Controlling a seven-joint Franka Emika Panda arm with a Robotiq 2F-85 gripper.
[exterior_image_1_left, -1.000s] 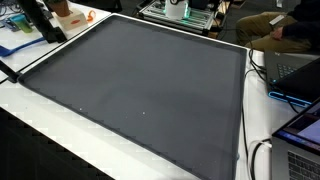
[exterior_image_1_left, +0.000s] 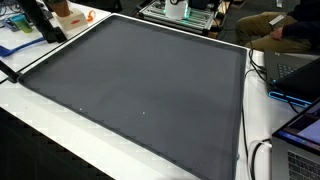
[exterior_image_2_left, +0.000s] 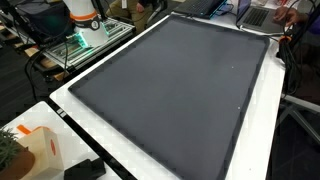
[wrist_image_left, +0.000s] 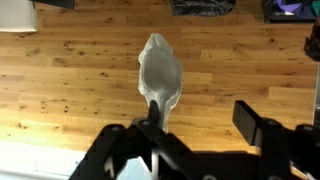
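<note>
In the wrist view my gripper hangs above a wooden surface (wrist_image_left: 220, 60). Its two dark fingers stand apart, and bare wood shows through the gap between them. A pale, whitish elongated thing (wrist_image_left: 160, 72) appears near the left finger, its lower end reaching to that fingertip; whether the two touch I cannot tell. Neither exterior view includes the gripper, only the robot's white base (exterior_image_1_left: 175, 9), also visible as a white and orange body (exterior_image_2_left: 84, 22) at upper left in exterior view 2.
A large dark mat (exterior_image_1_left: 140, 85) lies empty on the white table. Laptops (exterior_image_1_left: 300, 155) and cables are along its right side. At the far left stand a wooden box (exterior_image_1_left: 70, 18) and blue items. Dark objects (wrist_image_left: 203, 6) edge the top of the wrist view.
</note>
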